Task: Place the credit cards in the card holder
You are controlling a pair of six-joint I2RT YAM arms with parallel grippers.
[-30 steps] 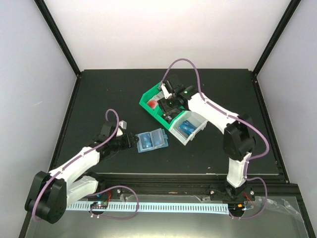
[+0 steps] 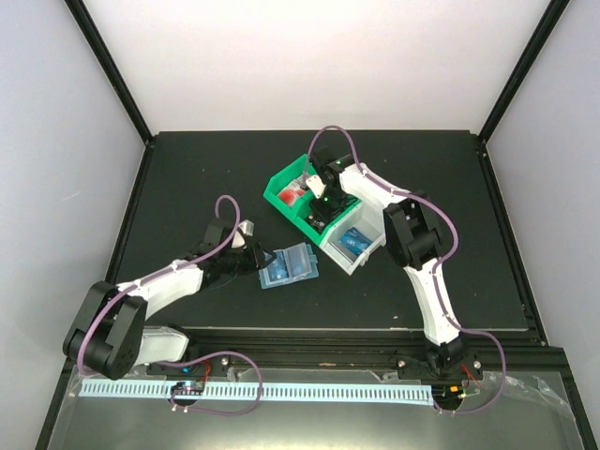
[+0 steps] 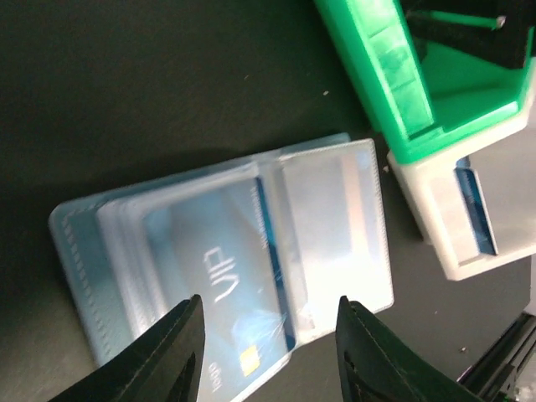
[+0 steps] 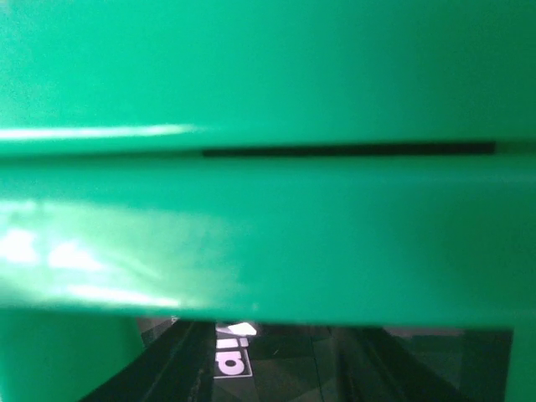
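Observation:
The pale blue, clear-pocketed card holder point(image 2: 289, 266) lies opened flat on the table. In the left wrist view, a blue VIP card point(image 3: 219, 280) fills its left pocket, while its other panel point(image 3: 335, 230) looks clear and pale. My left gripper is open above the holder's left edge, its fingers apart with no object held. My right gripper reaches down into the green bin point(image 2: 281, 180), open, its fingertips partly hidden in shadow. Below them shows a dark card point(image 4: 232, 360) with white lettering. Whether the fingers touch it cannot be made out.
A white bin point(image 2: 366, 230) adjoins the green one and holds blue cards point(image 2: 355, 241). Red and white items point(image 2: 292, 192) sit in the green bin's left part. The bin's green wall point(image 4: 268, 234) fills most of the right wrist view. Open table lies left of the bins.
My left gripper has shifted slightly right, over the holder's left edge. The right arm has swung left and folded lower, its gripper moving down into the green bin. Holder and bins stay put.

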